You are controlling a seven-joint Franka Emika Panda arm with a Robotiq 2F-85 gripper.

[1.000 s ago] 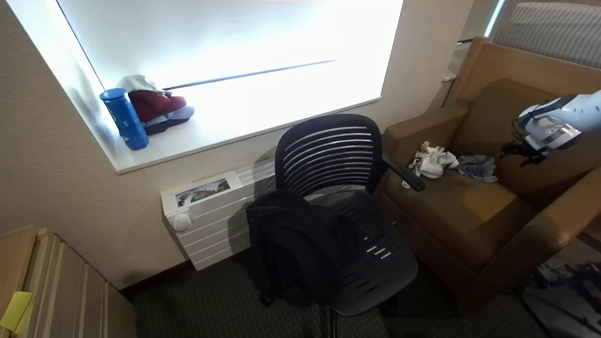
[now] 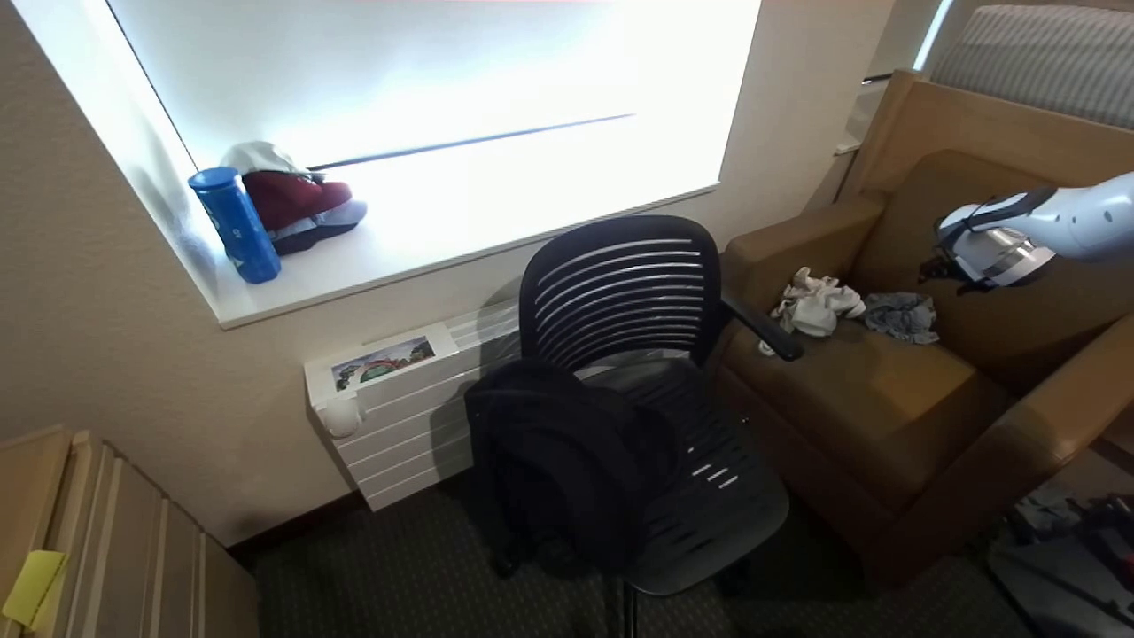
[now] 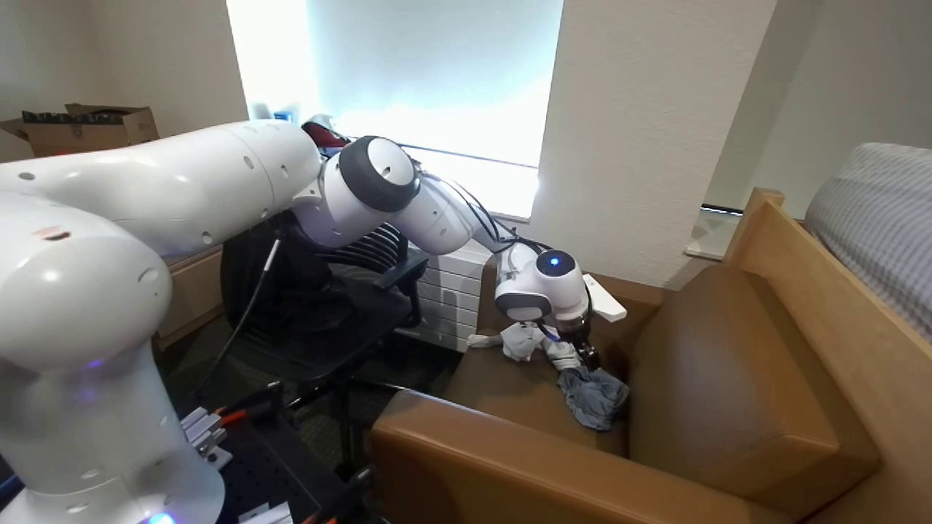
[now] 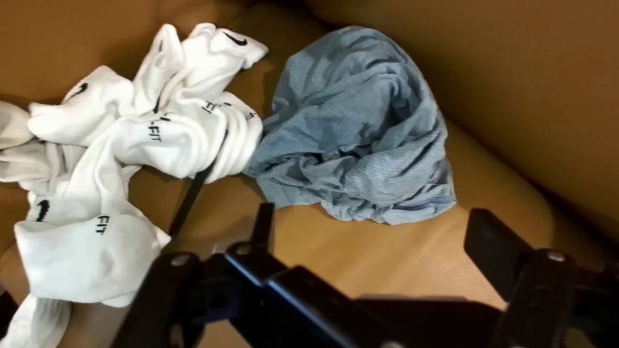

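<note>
A crumpled grey-blue cloth (image 4: pixel 360 127) lies on the seat of the brown armchair (image 3: pixel 515 463), close to its backrest. Beside it, on the left in the wrist view, is a heap of white socks (image 4: pixel 156 139) with black lettering. My gripper is open above the seat, its fingers wide apart with only bare seat and the lower edge of the cloth showing between them. In exterior view 1 the gripper (image 2: pixel 953 275) hangs above and to the right of the grey-blue cloth (image 2: pixel 901 317), apart from it.
A black chair (image 2: pixel 627 287) with a dark backpack (image 2: pixel 563 457) on it stands left of the armchair. The armchair's armrests and backrest (image 3: pixel 743 393) bound the seat. Bare seat (image 2: pixel 882 383) shows in front of the cloth. A blue bottle (image 2: pixel 236 225) stands on the windowsill.
In exterior view 1 the gripper has shifted left and slightly up, closer to the cloths, and its tilt has changed. The cloth and the socks have not moved.
</note>
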